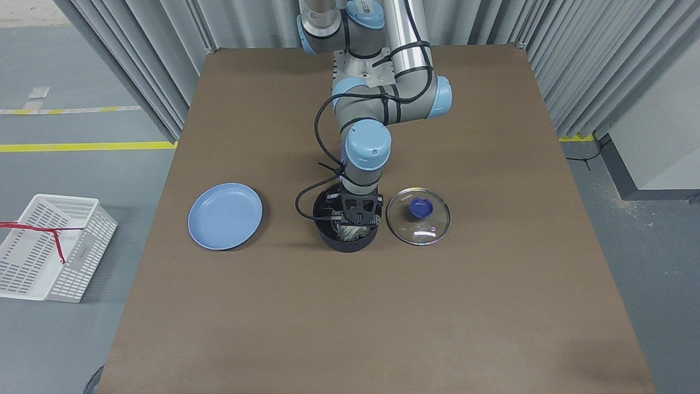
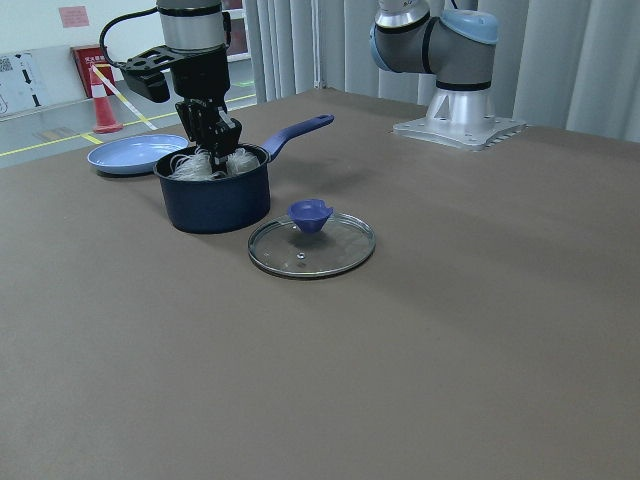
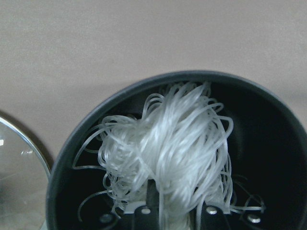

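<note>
A dark blue saucepan (image 2: 215, 208) holds a tangled mass of white noodles (image 3: 168, 139). My gripper (image 2: 212, 140) points straight down into the pan, its fingers down among the noodles; strands lie over and between the fingertips in the wrist view, and I cannot tell how wide the fingers stand. A blue plate (image 1: 225, 216) lies left of the pan in the front view. The glass lid (image 1: 417, 230) with a blue knob rests on the table just right of the pan.
The brown tabletop (image 1: 459, 315) is clear toward the front and sides. The pan's handle (image 2: 305, 128) points back toward the robot's base (image 2: 460, 128). A white basket (image 1: 85, 262) stands on the floor off the left edge.
</note>
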